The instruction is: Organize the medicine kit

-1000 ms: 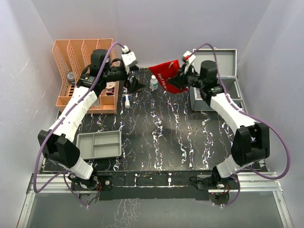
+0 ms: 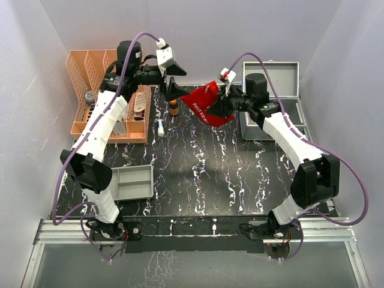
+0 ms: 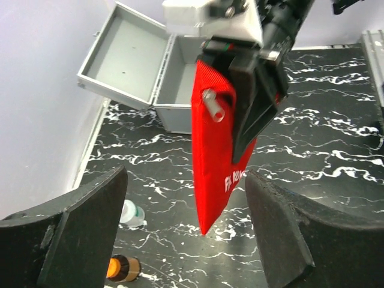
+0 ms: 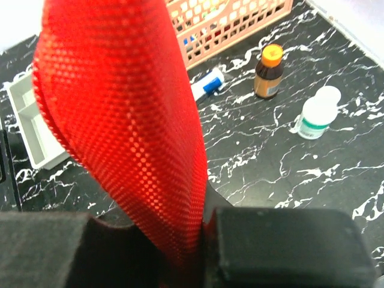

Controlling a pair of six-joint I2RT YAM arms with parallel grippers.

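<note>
A red first aid pouch (image 2: 205,103) hangs above the table's back middle, with my right gripper (image 2: 223,108) shut on its right side. Red mesh fabric (image 4: 129,108) rises from between the right fingers. In the left wrist view the pouch (image 3: 211,162) stands edge-on, zipper pull near its top. My left gripper (image 2: 175,83) is just off the pouch's left corner; its fingers (image 3: 75,234) are apart with nothing gripped between them. On the table are a brown bottle with orange cap (image 4: 269,71), a white bottle (image 4: 317,114) and a white-blue tube (image 4: 208,84).
A grey lidded box (image 2: 258,131) stands open at the back right. The orange divided basket (image 2: 129,137) fills the back left, and a grey two-part tray (image 2: 133,183) lies at the front left. The table's middle and front are otherwise clear.
Over the last second the pouch has shifted slightly left with the right gripper and turned. The left gripper has come nearer to the pouch's corner. The white bottle is now hidden in the top view.
</note>
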